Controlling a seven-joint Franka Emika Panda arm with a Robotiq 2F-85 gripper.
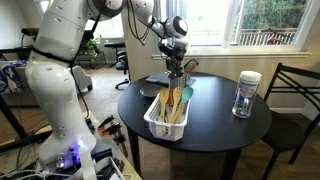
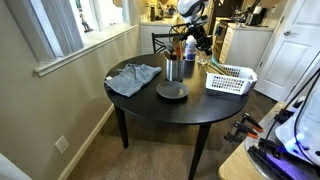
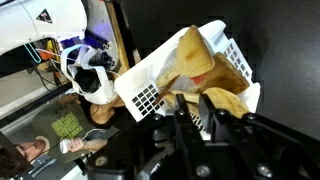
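A white plastic basket stands on the dark table with several wooden and coloured utensils in it. In the wrist view, wooden utensils lie in the basket below my gripper. Its two fingertips stand apart at the lower middle, and I make out nothing held between them. The second exterior view has my gripper above the far side of the basket. To its left is a metal holder with utensils standing in it.
A dark plate and a blue-grey cloth lie beyond the basket. A white-lidded canister stands near the right table edge, close to a dark chair. Much of the right tabletop is bare.
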